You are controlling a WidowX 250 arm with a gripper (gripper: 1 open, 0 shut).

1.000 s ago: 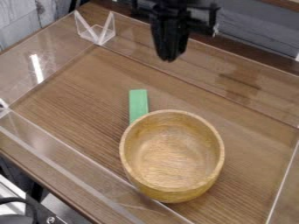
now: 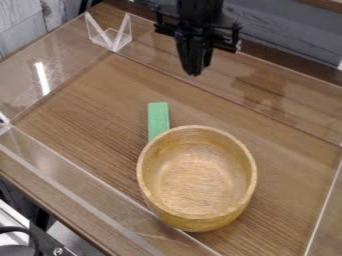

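My black gripper [image 2: 195,62] hangs from the arm at the top centre of the camera view, above the back part of the wooden table, and looks shut, with nothing visible between its fingers. Below it a green rectangular block [image 2: 158,120] lies on the table, just behind and left of a large pale yellow oval bowl [image 2: 198,213], which appears empty and stands at the lower centre.
A clear plastic stand-like object [image 2: 111,32] is at the back left. The wooden table [image 2: 274,120] is bare on the right and left of the middle. Black cable shows at the lower left corner.
The arm and gripper have shifted a little over the back of the table, with more of the arm's lower parts showing. The block and bowl have not moved.
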